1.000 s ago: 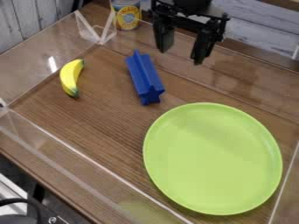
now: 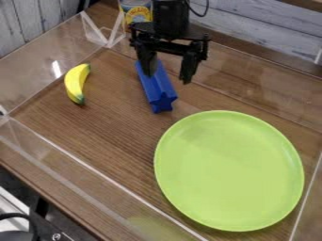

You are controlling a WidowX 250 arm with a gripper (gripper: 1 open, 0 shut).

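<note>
The black gripper (image 2: 168, 66) hangs above a blue block (image 2: 158, 92) in the upper middle, its two fingers apart, one over the block's far end and the other to its right. Whether anything touches cannot be told. A yellow banana (image 2: 77, 83) lies to the left, and a large green plate (image 2: 229, 172) fills the lower right.
At the back stands a can (image 2: 136, 15), partly behind the arm. Clear plastic walls edge the wooden surface (image 2: 94, 146) at left and front. Bare wood lies between banana and plate and at the right back.
The gripper has come lower and moved to the left, over the blue block. The block, banana and plate look unmoved.
</note>
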